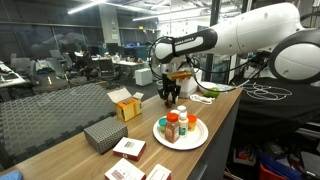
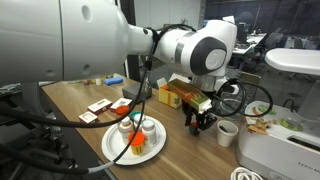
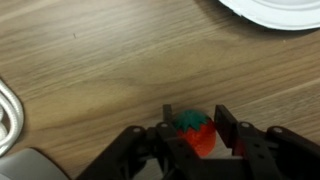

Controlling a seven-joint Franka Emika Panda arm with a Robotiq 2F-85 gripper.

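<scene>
A small red object with a green top [image 3: 197,130], like a strawberry or tomato, sits between the fingers of my gripper in the wrist view. The fingers flank it on both sides; whether they press on it I cannot tell. In exterior view 2 the gripper [image 2: 193,128] is low over the wooden table, with a bit of red showing at its fingers. From exterior view 1 the gripper [image 1: 170,98] hides most of that object, behind the white plate [image 1: 198,137].
Several bottles and cups stand on the plate [image 2: 118,148]. A white cup [image 2: 227,132] is close beside the gripper. An open yellow box [image 1: 126,106], a grey box [image 1: 105,134] and small red-and-white boxes [image 1: 129,147] occupy the table's other side.
</scene>
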